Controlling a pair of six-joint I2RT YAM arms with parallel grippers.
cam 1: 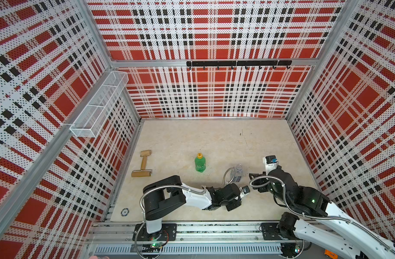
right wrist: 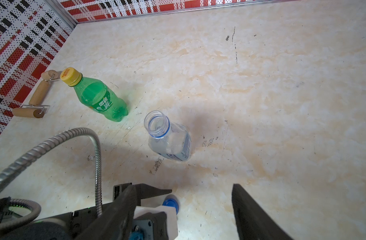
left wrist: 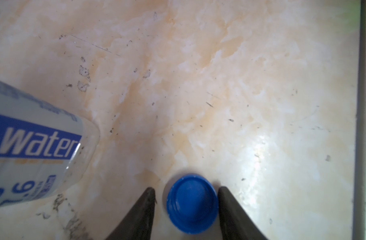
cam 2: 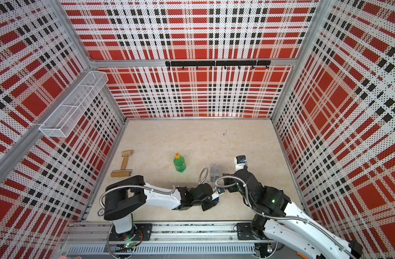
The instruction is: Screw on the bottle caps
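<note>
A blue bottle cap (left wrist: 192, 204) lies flat on the table between the two fingertips of my left gripper. The fingers stand open around it; bare table shows beside the left fingertip, while the right one is very close to the cap, and I cannot tell whether it touches. In the right wrist view the clear bottle (right wrist: 173, 142) stands upright with its mouth uncovered. Its Water label (left wrist: 38, 144) shows at the left edge of the left wrist view. My right gripper is open and empty, to the right of the left gripper.
A green bottle (right wrist: 101, 98) with a yellow cap on it stands further left. Beyond it lies a wooden roller tool (right wrist: 38, 94) by the left wall. The left arm's metal hose (right wrist: 97, 148) arches near the clear bottle. Back and right of the table are clear.
</note>
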